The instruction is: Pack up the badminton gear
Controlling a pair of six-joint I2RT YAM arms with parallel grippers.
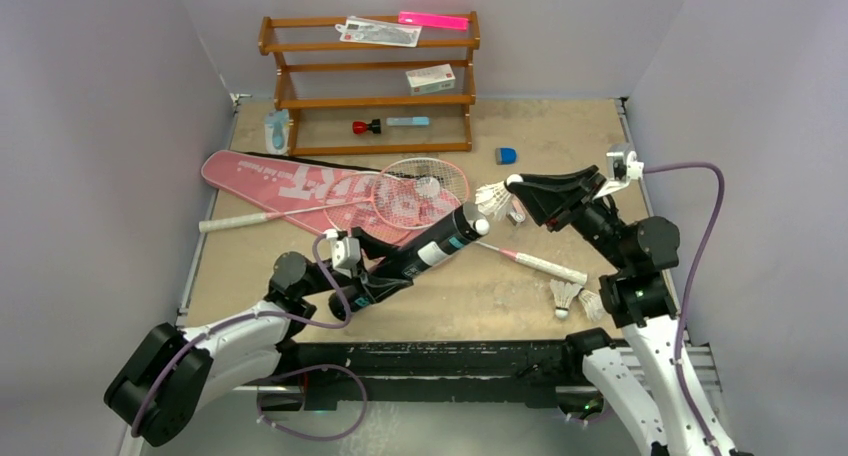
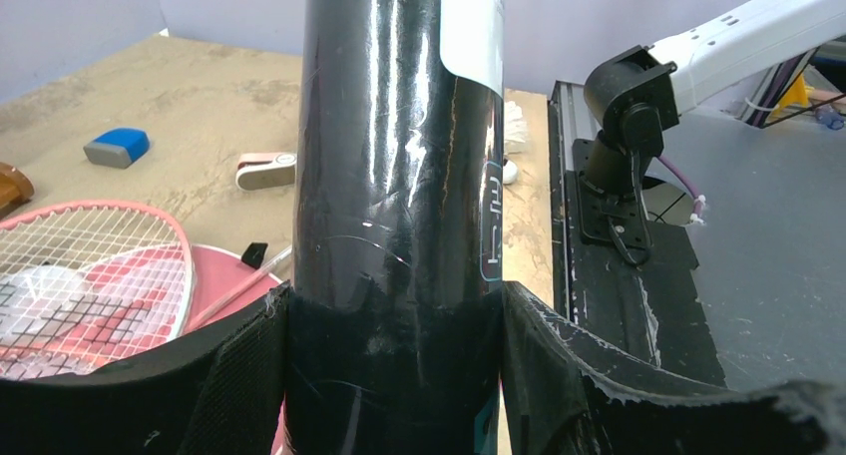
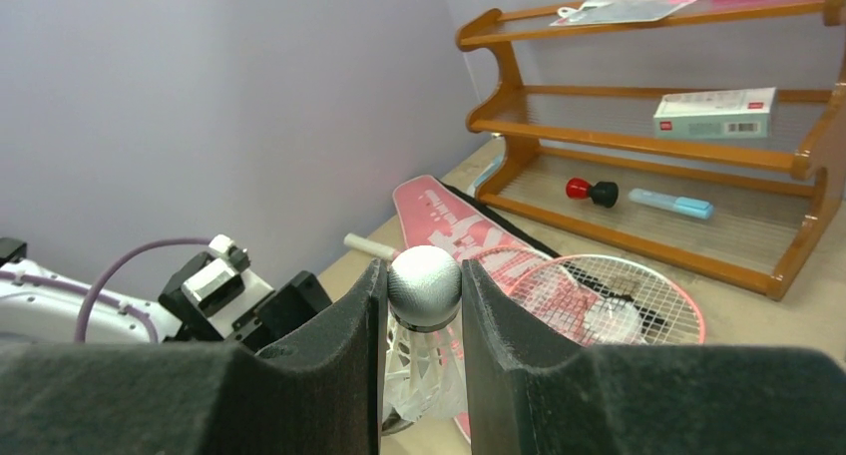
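Observation:
My left gripper [image 1: 372,266] grips a black shuttlecock tube [image 1: 430,246], held tilted with its upper end toward the right and a white tip showing there; the tube fills the middle of the left wrist view [image 2: 396,196]. My right gripper [image 1: 512,188] grips a shuttlecock [image 3: 423,290] by its cork, feathers pointing toward the tube's upper end. Two pink rackets [image 1: 420,164] lie on the pink bag [image 1: 240,176]. More shuttlecocks [image 1: 563,296] lie at the right front.
A wooden rack [image 1: 370,150] at the back holds boxes and small items. A blue object [image 1: 505,156] and a small metal-and-pink object [image 2: 264,171] lie on the right half of the table. The left front table area is fairly clear.

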